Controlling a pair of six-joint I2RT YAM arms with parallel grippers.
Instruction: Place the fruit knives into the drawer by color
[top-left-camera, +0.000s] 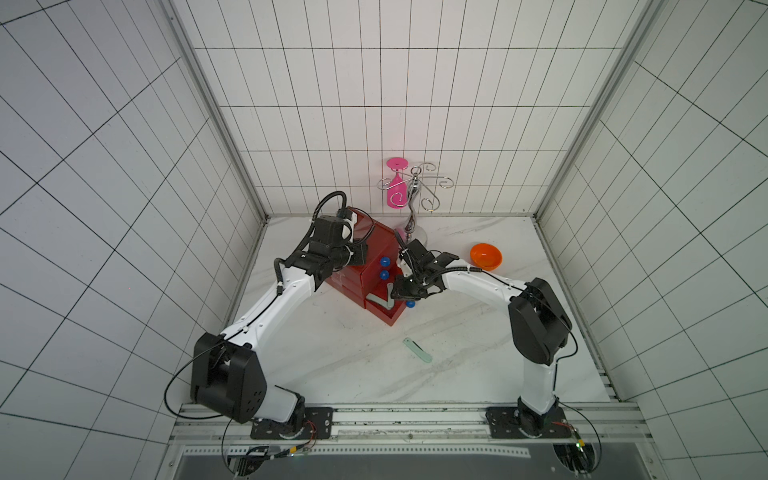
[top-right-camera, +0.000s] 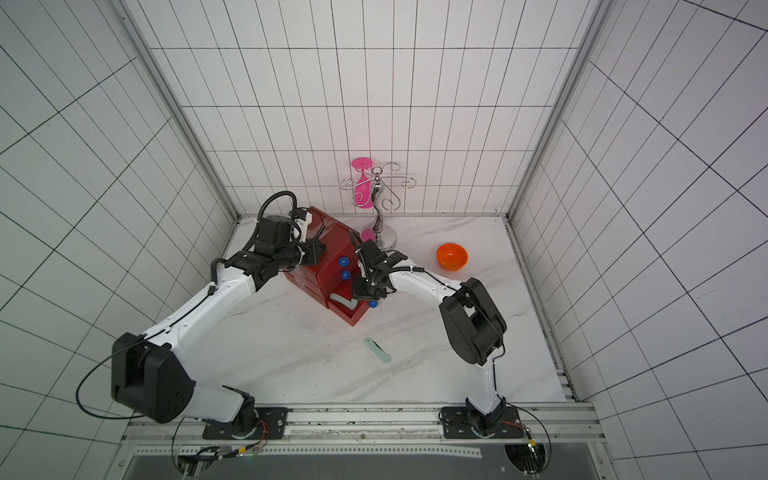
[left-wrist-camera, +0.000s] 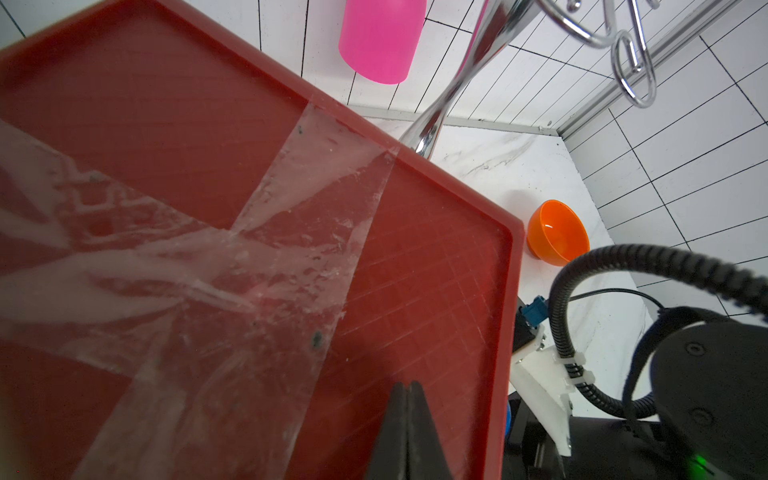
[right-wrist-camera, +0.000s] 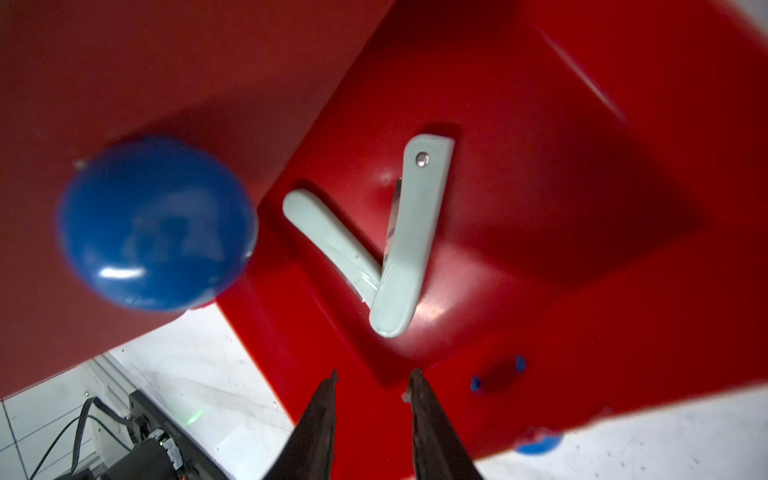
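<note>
A red drawer box (top-left-camera: 356, 280) has its lower drawer pulled out. Two pale green folding knives (right-wrist-camera: 412, 232) lie in that drawer, one angled against the other. A third green knife (top-left-camera: 417, 349) lies on the table in front. My right gripper hangs over the drawer, fingers apart with nothing between them, below the knives in the right wrist view. My left gripper is shut over the box's red top, nothing visible between its fingers.
Blue knobs (right-wrist-camera: 156, 224) stick out from the drawer fronts. A chrome stand (top-left-camera: 412, 212) with a pink object is behind the box. An orange bowl (top-left-camera: 485, 256) sits back right. The table front is mostly clear.
</note>
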